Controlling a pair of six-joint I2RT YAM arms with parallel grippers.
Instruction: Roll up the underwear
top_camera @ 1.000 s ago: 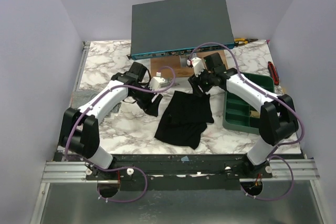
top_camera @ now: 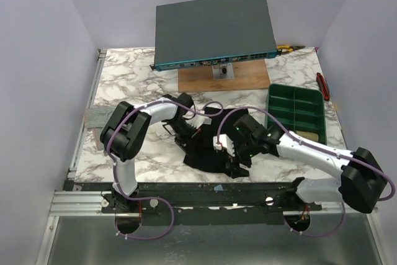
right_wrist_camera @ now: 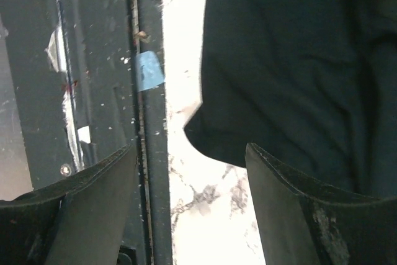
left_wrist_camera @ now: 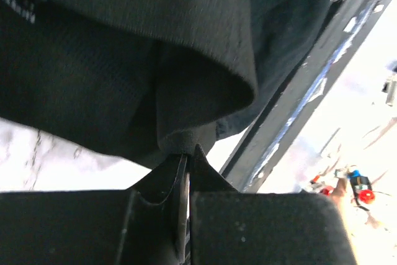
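Note:
The black underwear (top_camera: 205, 157) lies flattened on the marble table, with folds along it. My left gripper (top_camera: 191, 141) is down at its left side; in the left wrist view the fingertips (left_wrist_camera: 190, 175) are shut at a folded flap of the fabric (left_wrist_camera: 205, 72), and whether cloth is pinched between them is unclear. My right gripper (top_camera: 236, 166) hangs over the front right part of the cloth, open, with a flat corner of the underwear (right_wrist_camera: 211, 131) below it.
A green divided bin (top_camera: 285, 100) stands at the right. A wooden board (top_camera: 248, 82) lies under the monitor-like panel at the back. The table's dark front edge (top_camera: 186, 189) is close to both grippers. The left part of the table is fairly clear.
Both grippers have moved toward the front: the left down onto the underwear's left side, the right from the back right corner to above the front right part.

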